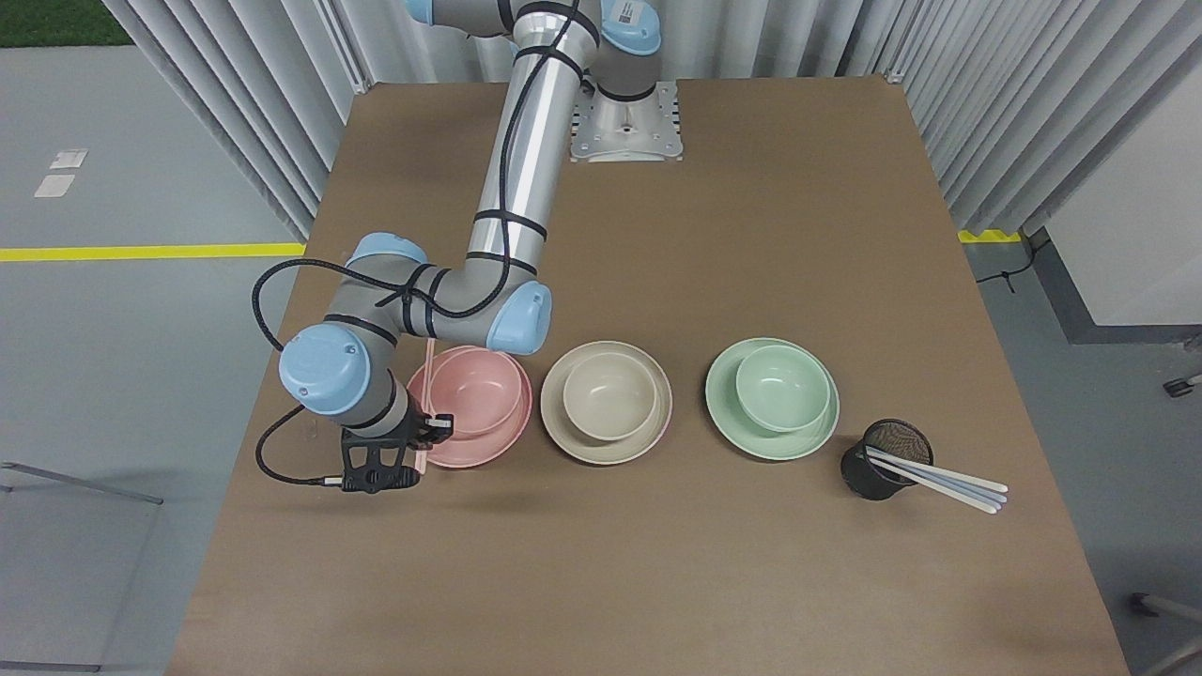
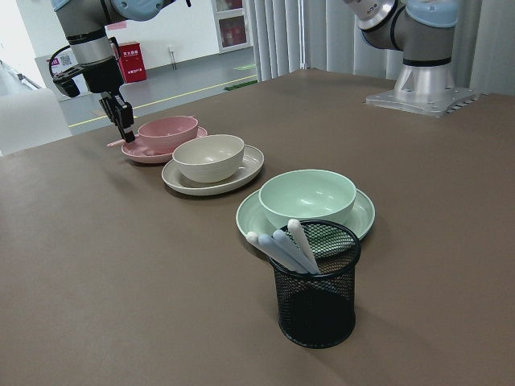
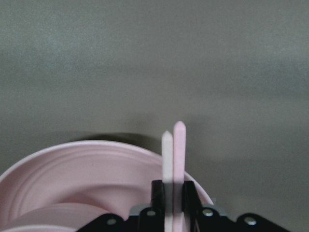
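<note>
My gripper is shut on a pair of pale pink chopsticks (image 3: 178, 150), one lighter than the other, held at the left side of the pink plate (image 3: 106, 169). The pink bowl (image 1: 479, 389) sits on that plate. In the front view the gripper is partly behind the wrist; in the left view it hangs beside the pink set at the far end of the row.
A cream plate (image 1: 569, 439) and bowl (image 1: 609, 394), then a green plate (image 1: 732, 411) and bowl (image 1: 782, 387), stand to the right. A black mesh holder (image 1: 868, 479) with several white and blue chopsticks (image 1: 958, 486) is far right. The front table is clear.
</note>
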